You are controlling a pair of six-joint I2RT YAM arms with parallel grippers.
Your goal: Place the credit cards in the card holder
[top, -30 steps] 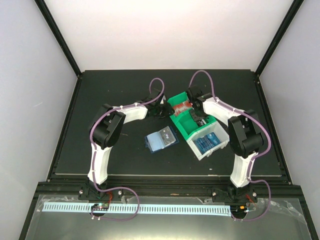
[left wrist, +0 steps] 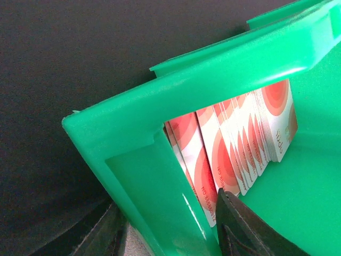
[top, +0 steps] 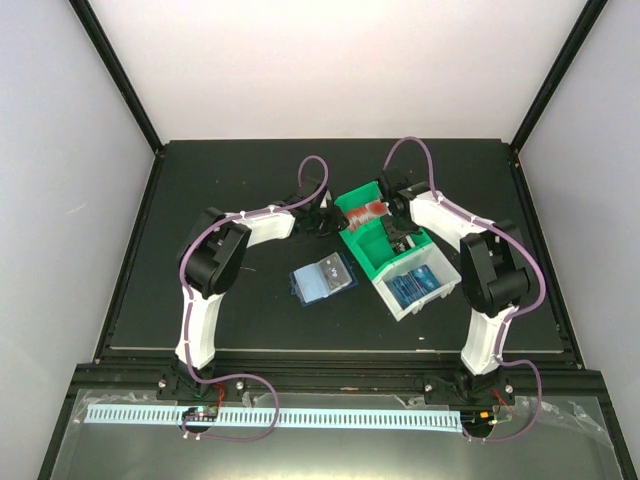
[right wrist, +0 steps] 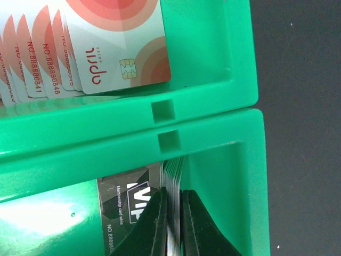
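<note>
My left gripper is shut on the corner wall of a green bin (left wrist: 117,120), one finger outside and one inside. Red-and-white cards (left wrist: 218,146) lean fanned inside that bin. In the second green bin (right wrist: 256,181), my right gripper is shut on a bunch of thin cards (right wrist: 172,178) standing on edge. Beside them a black VIP card (right wrist: 125,200) lies against the bin floor. The open blue card holder (top: 325,277) lies on the table left of the bins, with a greyish card in its right side.
A white bin (top: 422,280) with blue cards (top: 412,286) adjoins the green bins at the front. The black table (top: 230,320) is clear around the card holder and in front of it.
My right arm has shifted slightly to the right over the bins. The left arm, the bins and the card holder look unmoved.
</note>
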